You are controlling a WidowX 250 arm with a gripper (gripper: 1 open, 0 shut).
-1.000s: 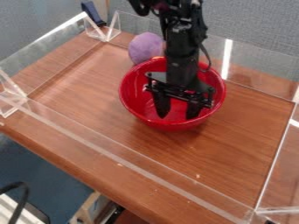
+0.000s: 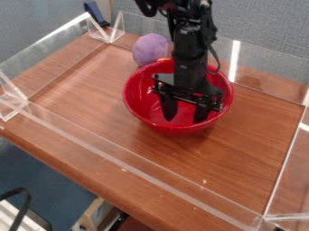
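A red bowl (image 2: 145, 113) stands on the wooden table (image 2: 108, 162), right of centre. My black gripper (image 2: 183, 110) reaches down from the top into the bowl, its fingers inside it. The fingers are spread well apart and hold nothing. A purple round object (image 2: 150, 50) sits behind the bowl, to its upper left.
Clear plastic walls edge the table on all sides in view. The left and front parts of the tabletop are free. A dark blue item (image 2: 94, 13) is at the back left, outside the wall.
My arm and gripper have shifted slightly inside the bowl; the bowl and purple object look almost unmoved.
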